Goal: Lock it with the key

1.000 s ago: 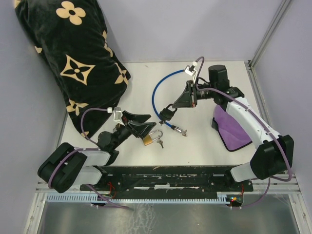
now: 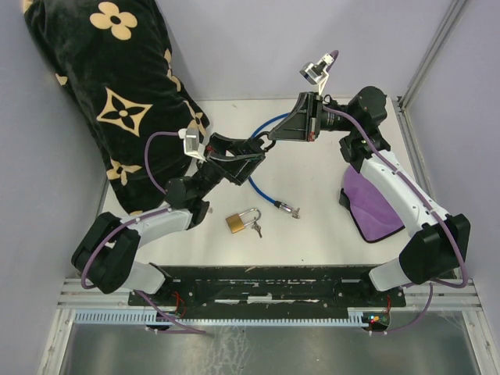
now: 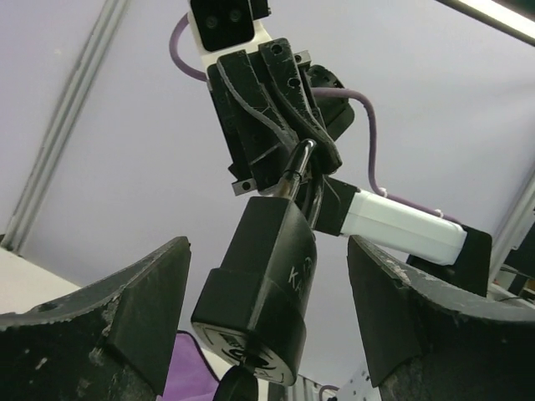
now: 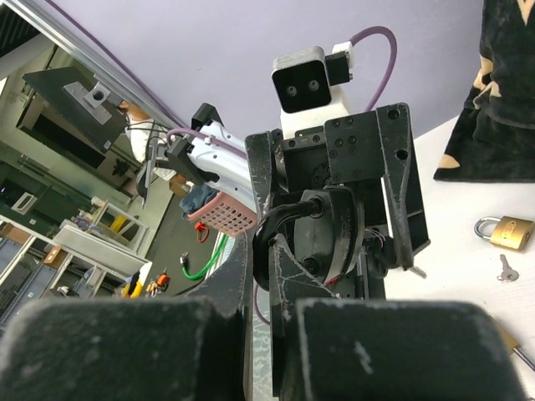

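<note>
A black padlock (image 3: 255,284) hangs in the air by its shackle, which my right gripper is shut on; a dark piece sticks out of the lock's underside. My left gripper (image 2: 244,160) is raised around the lock's body; in the left wrist view its fingers stand apart on either side of the body, part open. A brass padlock (image 2: 234,223) lies on the white table with a small key (image 2: 256,230) by its shackle.
A blue hose (image 2: 262,191) with a metal fitting lies across the table's middle. A purple pouch (image 2: 367,203) is at the right, a dark patterned cushion (image 2: 117,94) at the back left. The front right of the table is taken up by the purple pouch.
My right gripper has lifted the black padlock up and back, and my left gripper has risen from low over the brass padlock to surround the black one.
</note>
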